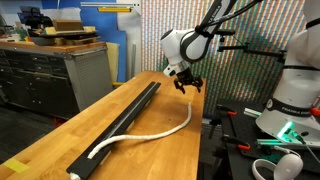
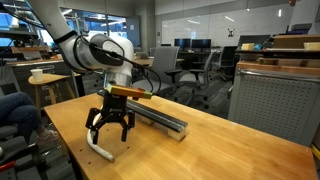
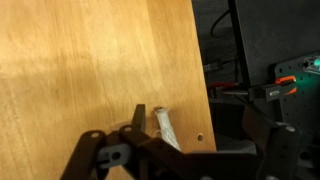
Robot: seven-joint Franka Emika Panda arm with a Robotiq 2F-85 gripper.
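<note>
A long white cord or tube (image 1: 150,136) lies curved on the wooden table, its far end near the right edge. My gripper (image 1: 188,86) is open, pointing down above the table a little beyond that far end. In the second exterior view the gripper (image 2: 110,139) has its fingers spread, with part of the white cord (image 2: 102,151) seen low near them. The wrist view shows the end of the cord (image 3: 167,127) between the dark fingers, apart from them as far as shows. The rest of the cord is hidden there by the gripper body.
A long black bar (image 1: 118,126) lies along the table beside the cord. The table's edge (image 3: 198,68) runs close to the gripper, with a dark drop beyond. Bare wood (image 2: 220,150) stretches widely on the other side.
</note>
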